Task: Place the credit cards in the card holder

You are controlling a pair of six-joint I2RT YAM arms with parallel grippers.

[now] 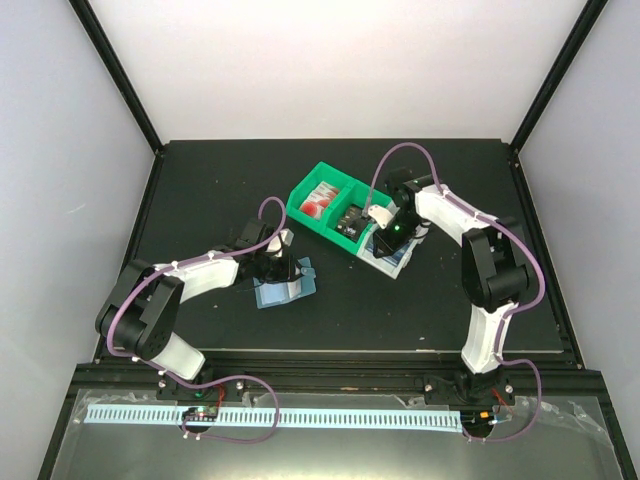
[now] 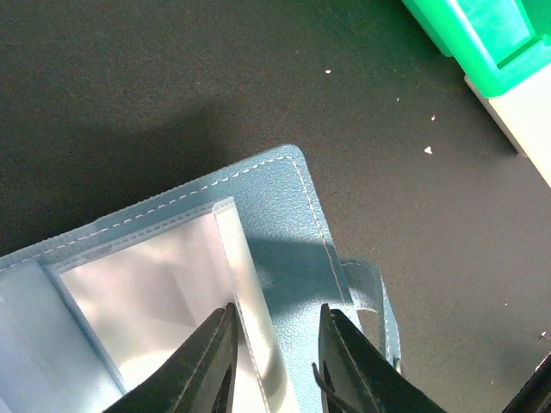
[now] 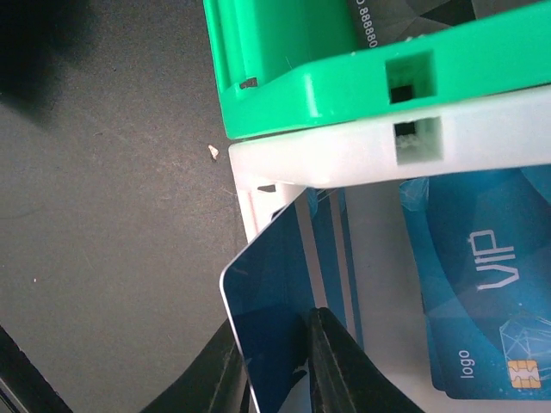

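Observation:
In the left wrist view the blue card holder (image 2: 284,198) lies open on the table, showing a clear sleeve (image 2: 155,284) whose raised edge runs between the fingers. My left gripper is over it, fingertips apart, gripping nothing visible. In the right wrist view a dark blue striped card (image 3: 275,292) stands tilted, one end raised, in the white tray (image 3: 344,142). My right gripper straddles that card with its fingertips apart; whether either finger touches it I cannot tell. Another blue card (image 3: 482,284) marked VIP lies flat beside it.
The green tray (image 1: 328,232) has red-and-white cards (image 1: 318,200) and dark cards (image 1: 350,221) in separate compartments. It adjoins the white tray, up and right of the holder. Bare black table (image 1: 340,310) lies between holder and trays, and along the front.

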